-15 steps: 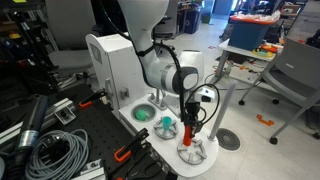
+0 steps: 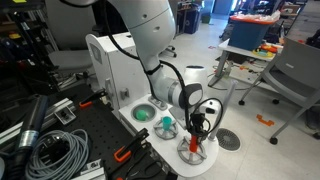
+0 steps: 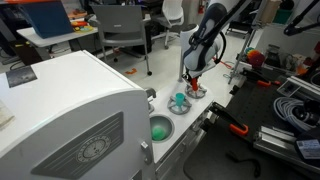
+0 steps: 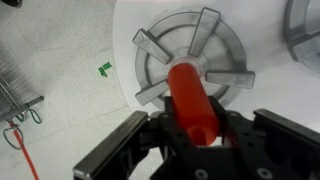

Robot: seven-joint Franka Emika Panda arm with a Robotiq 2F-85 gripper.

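Note:
A tall red object (image 4: 190,100), rounded like a bottle or cup, is between the fingers of my gripper, which is shut on it. In the wrist view it stands over the middle of a grey burner grate (image 4: 153,68) with several flat arms. Exterior view 1 has the red object (image 2: 194,142) upright at the grate (image 2: 184,154) nearest the front, below my gripper (image 2: 197,130). Whether its base touches the grate, I cannot tell.
A teal cup (image 2: 167,122) stands on the neighbouring grate, and a green ball (image 3: 160,130) sits in the round sink beyond. Off the white counter, a black tool with red handles (image 2: 125,155) lies near the front. A white cabinet (image 3: 75,130) flanks the sink end.
My arm has come down over the last second, and the red object has lowered slightly towards the front grate. The teal cup and green ball have stayed put.

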